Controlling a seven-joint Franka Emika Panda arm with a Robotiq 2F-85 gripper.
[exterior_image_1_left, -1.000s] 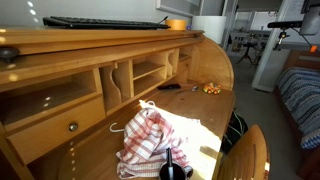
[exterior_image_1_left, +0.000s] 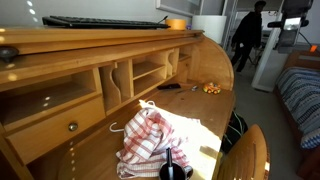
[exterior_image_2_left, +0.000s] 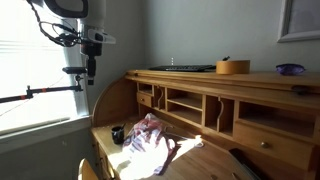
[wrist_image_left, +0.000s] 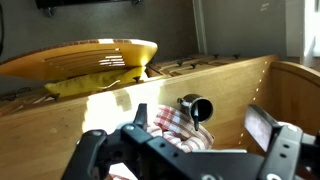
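Observation:
A crumpled red-and-white checked cloth (exterior_image_1_left: 155, 140) lies on the wooden desk (exterior_image_1_left: 207, 104). Beside it stands a dark mug (exterior_image_1_left: 175, 173) with a dark stick-like item upright in it, partly cut off by the frame's lower edge. Both show from above in the wrist view, the mug (wrist_image_left: 201, 108) at the cloth's edge (wrist_image_left: 178, 122). High over the desk's end, well away from cloth and mug, hangs my gripper (exterior_image_2_left: 91, 72). In the wrist view its fingers (wrist_image_left: 259, 126) stand wide apart, with no object held between them. It is open.
Desk cubbies and drawers (exterior_image_2_left: 272, 143) line the back, with a keyboard (exterior_image_1_left: 100, 22) and orange container (exterior_image_2_left: 233, 67) on top. A wooden chair (exterior_image_1_left: 246, 157) is at the front. Small colourful items (exterior_image_1_left: 211, 88) sit toward the far end. A person (exterior_image_1_left: 246, 38) is in the background.
The arm part at exterior view 1's upper right has shifted, and the gripper now hangs lower there. A person has come into the doorway. Cloth and mug look unmoved.

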